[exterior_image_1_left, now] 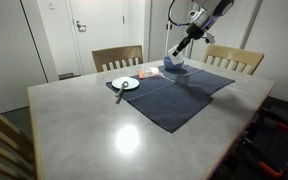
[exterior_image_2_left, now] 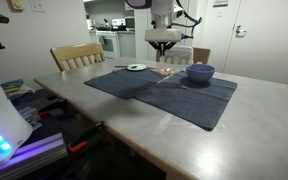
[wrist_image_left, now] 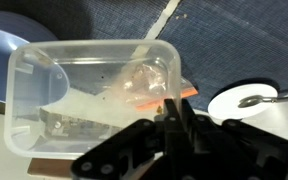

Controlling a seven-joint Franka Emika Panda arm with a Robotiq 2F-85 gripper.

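Note:
A clear plastic container [wrist_image_left: 32,108] fills much of the left of the wrist view, its near rim caught by my gripper, which is shut on it. In exterior view 1 my gripper [exterior_image_1_left: 187,42] is raised above the far end of the table, over the blue bowl [exterior_image_1_left: 172,64]. The same bowl [exterior_image_2_left: 199,72] stands on the dark cloth [exterior_image_2_left: 179,97] in exterior view 2, with the arm behind it. Through the clear container, something orange [wrist_image_left: 164,100] and crinkled clear material show beneath; whether any of it lies inside, I cannot tell.
A white plate [wrist_image_left: 246,101] with a shiny utensil [wrist_image_left: 264,99] lies right of the gripper in the wrist view. A metal spoon [exterior_image_1_left: 121,91] rests on the plate [exterior_image_1_left: 126,83] in exterior view 1. The table's near left is bare; chairs stand around it.

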